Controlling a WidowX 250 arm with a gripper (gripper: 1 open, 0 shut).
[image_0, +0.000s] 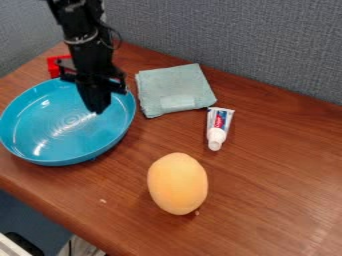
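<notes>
My black gripper (96, 95) points down over the back part of a blue round tray (40, 140) at the left of the table; whether its fingers are open or shut is hard to tell. A yellow-orange oval object (178, 184) lies at the front middle. A white toothpaste tube (218, 127) lies right of the tray, and a folded grey-green cloth (177, 90) lies behind it.
A red object (56, 64) sits behind the tray, partly hidden by the arm. The right part of the wooden table (281, 180) is clear. A grey padded wall rises behind, and the table's front-left edge borders the floor.
</notes>
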